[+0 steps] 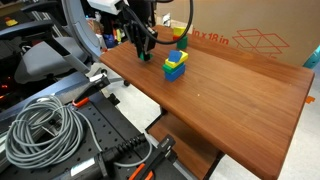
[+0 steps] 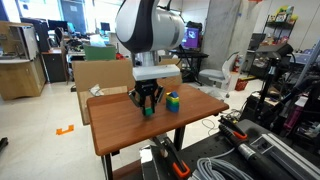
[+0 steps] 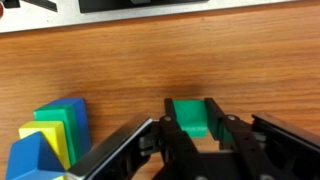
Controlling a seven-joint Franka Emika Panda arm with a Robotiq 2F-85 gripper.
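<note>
In the wrist view a green block sits between the fingertips, and my gripper is shut on it. Bare wooden tabletop lies around the block in that view. The first exterior view has my gripper low at the table's left part, with the arm covering most of the green block. Beside it stands a stack of blue and yellow blocks, apart from the fingers. The wrist view catches this stack at lower left, with blue, yellow and green faces.
Another stack with yellow and green pieces stands farther back, behind the arm. The right part of the wooden table is clear. Coiled cable lies beside the table's near edge.
</note>
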